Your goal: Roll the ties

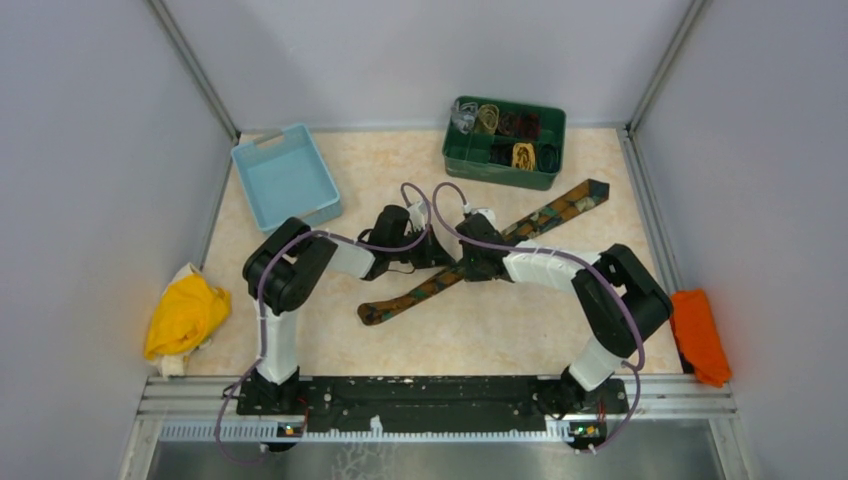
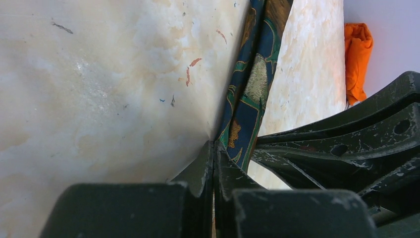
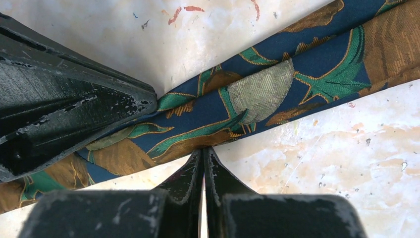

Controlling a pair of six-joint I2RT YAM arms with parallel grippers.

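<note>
A patterned tie (image 1: 556,212) in brown, green and navy lies diagonally across the table, folded lengthwise. Its lower-left end (image 1: 371,313) looks rounded, while the wide pointed end is at the upper right. At mid-length, my left gripper is shut with its tips against one long edge of the tie (image 2: 242,119). On the opposite edge, the tips of my right gripper are shut as well, touching or just over the cloth (image 3: 267,89). No fabric shows between either pair of fingers. The two grippers nearly meet and cover part of the tie from above.
Towards the back stands a green divided box (image 1: 505,172) holding several coiled ties. A light blue empty bin (image 1: 285,180) is at the back left. Yellow cloth (image 1: 187,315) lies at the left edge, orange cloth (image 1: 701,338) at the right. The table in front is clear.
</note>
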